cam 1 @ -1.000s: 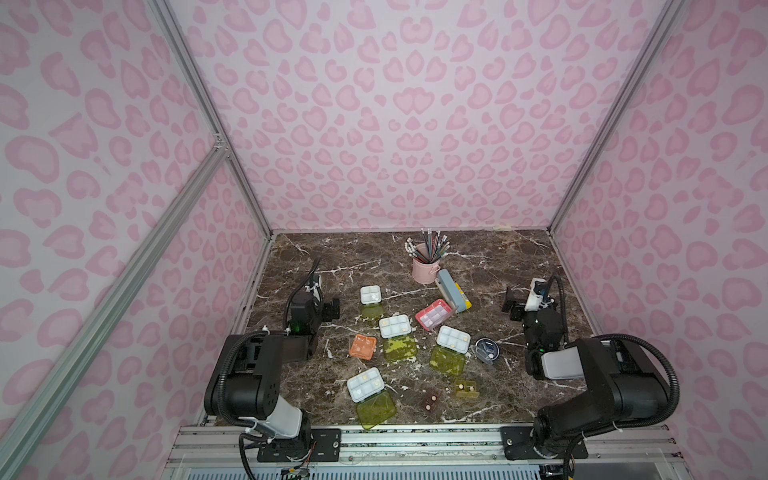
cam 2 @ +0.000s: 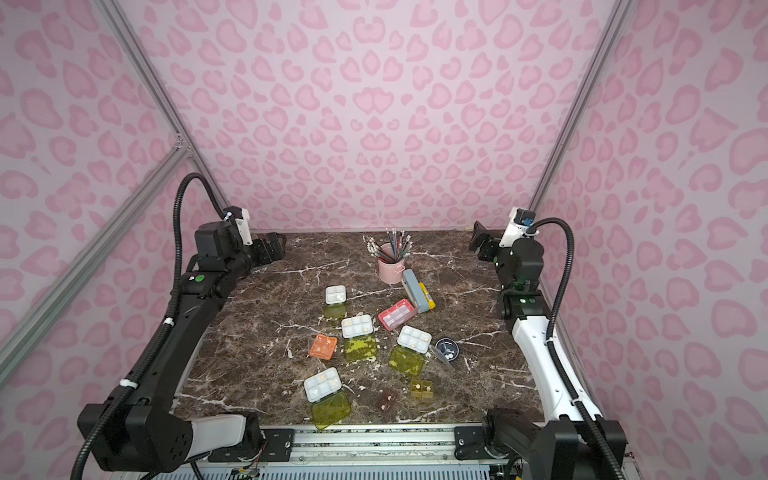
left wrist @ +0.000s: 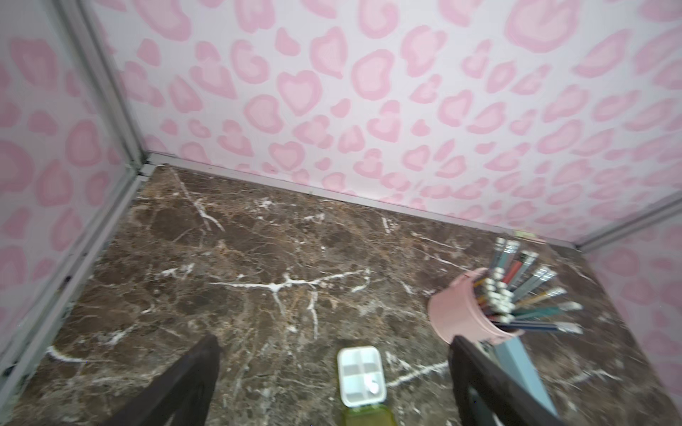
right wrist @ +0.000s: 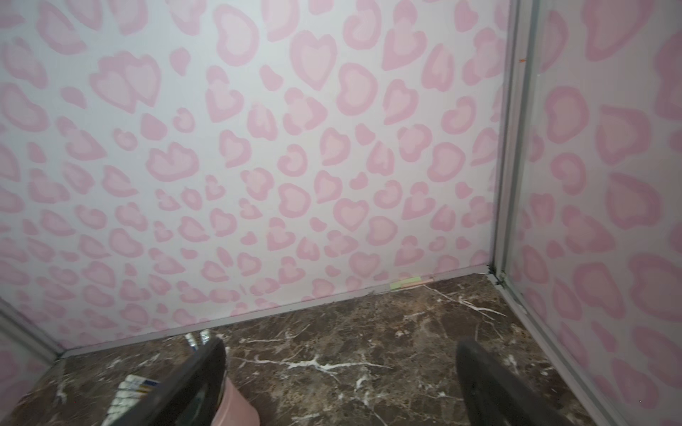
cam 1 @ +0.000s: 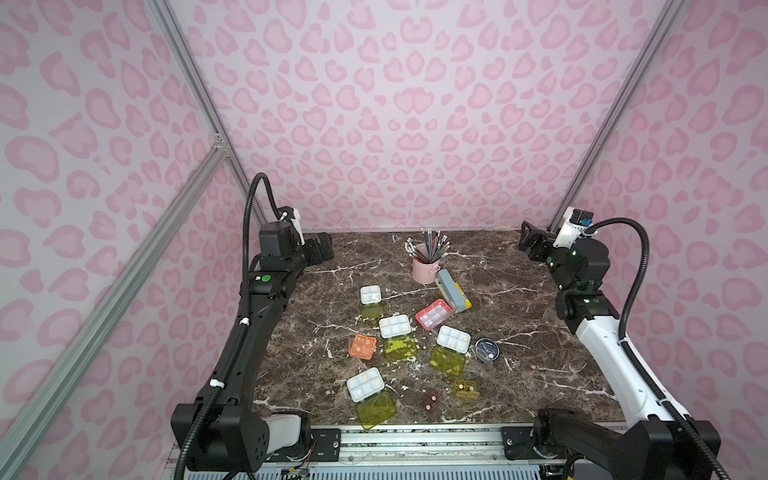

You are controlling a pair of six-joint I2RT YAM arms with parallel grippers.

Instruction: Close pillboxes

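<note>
Several pillboxes lie on the marble table with lids laid back. White trays with olive-green lids include the small back one (cam 1: 370,295), a middle one (cam 1: 394,326), a right one (cam 1: 453,340) and a front one (cam 1: 366,385). Other boxes are orange (cam 1: 362,346), pink-red (cam 1: 433,314), small yellow (cam 1: 465,388), small brown (cam 1: 430,401) and round dark (cam 1: 487,349). Far left and above the table, my left gripper is open and empty. On the right, high and clear of every box, my right gripper also stands open with nothing between its fingers.
A pink cup (cam 1: 425,269) full of pens stands at the back middle. Beside it a grey case (cam 1: 451,289) leans close to the pink-red box, with a yellow item under it. Both sides of the table are free.
Both arms have stretched out, their grippers rising and moving back toward the far wall. The pillboxes and the cup have not moved.
</note>
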